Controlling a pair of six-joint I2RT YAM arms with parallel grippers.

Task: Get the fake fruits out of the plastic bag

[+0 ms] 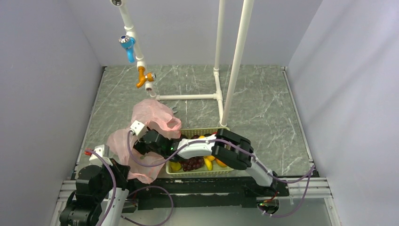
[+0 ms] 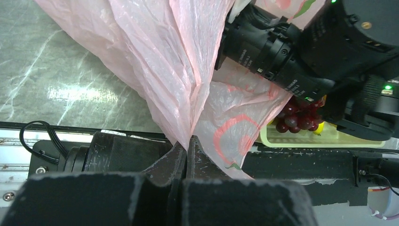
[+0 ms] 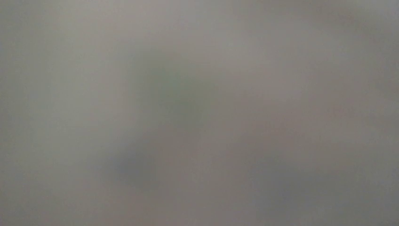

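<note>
A pink translucent plastic bag (image 1: 153, 113) lies on the counter at the left, its mouth facing right. My left gripper is shut on a gathered fold of the bag's near edge. From the right, my right gripper (image 1: 141, 147) reaches into the bag mouth; film and its own wrist hide its fingertips. The right wrist view is only a grey-brown blur with a faint greenish patch, so whatever lies before that gripper cannot be made out. Beneath the right arm, a pale green basket (image 1: 200, 172) holds fake fruits, among them dark red grapes (image 1: 192, 164) and a yellow banana (image 1: 208, 164).
White pipes (image 1: 188, 97) form a frame behind the bag and basket, with an orange tap (image 1: 142, 77) overhanging the bag's far side. Purple cables trail along both arms. Bare counter (image 1: 263, 108) spreads out at the right.
</note>
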